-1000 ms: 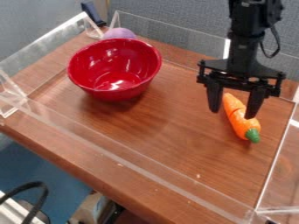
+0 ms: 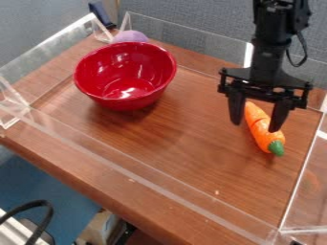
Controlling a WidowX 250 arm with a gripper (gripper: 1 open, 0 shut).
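My black gripper hangs at the right of the wooden table, its two fingers apart, over an orange carrot with a green tip that lies on the tabletop. Whether either finger touches the carrot I cannot tell. At the upper left stands a red bowl, empty.
A purple round object sits at the back left behind the bowl. Clear low walls edge the table. The middle and front of the tabletop are free.
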